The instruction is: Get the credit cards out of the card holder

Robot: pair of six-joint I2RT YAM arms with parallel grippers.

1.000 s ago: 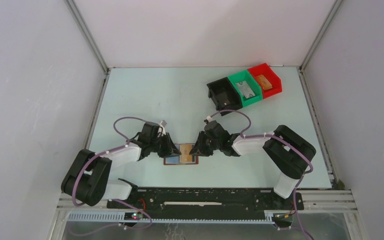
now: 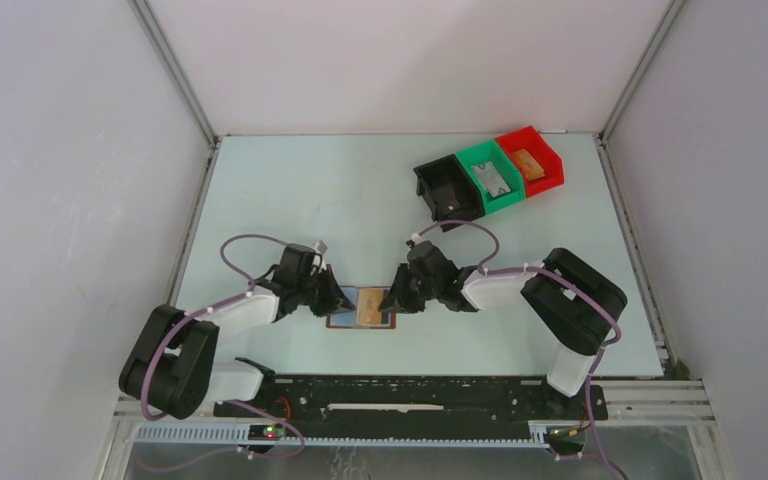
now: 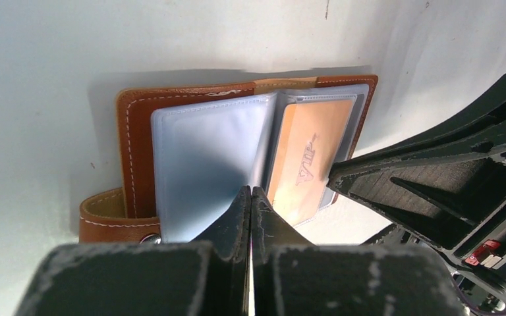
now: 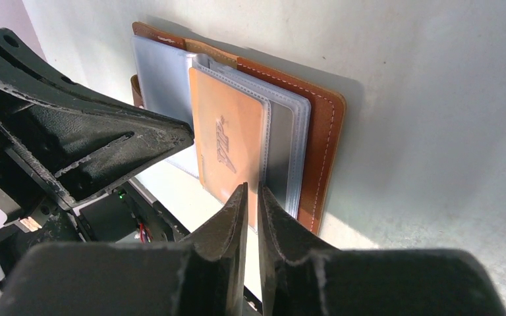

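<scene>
The brown leather card holder (image 3: 283, 84) lies unfolded flat on the table, clear sleeve pages facing up. An orange card marked VIP (image 3: 308, 155) sits inside its sleeve; a grey card (image 4: 280, 151) shows behind that sleeve's edge. My left gripper is shut with nothing between its fingers, its tips at the orange card's left side. At the opposite edge, my right gripper has a narrow gap between its fingers. The orange card's sleeve edge runs down to that gap; whether the fingers pinch it is unclear. In the top view both arms partly cover the holder.
Joined bins stand at the back right: a black bin (image 2: 433, 175) with something dark inside, a green bin (image 2: 476, 155) holding a silvery card, and a red bin (image 2: 550, 160) holding an orange one. Apart from the bins, the table (image 2: 290, 190) behind the arms is clear.
The fingers of my left gripper closed at the orange card's left edge without getting hold of it. My left gripper has drawn back slightly to the left, away from the orange card. The right gripper and the holder have barely moved. The orange card remains in its sleeve.
</scene>
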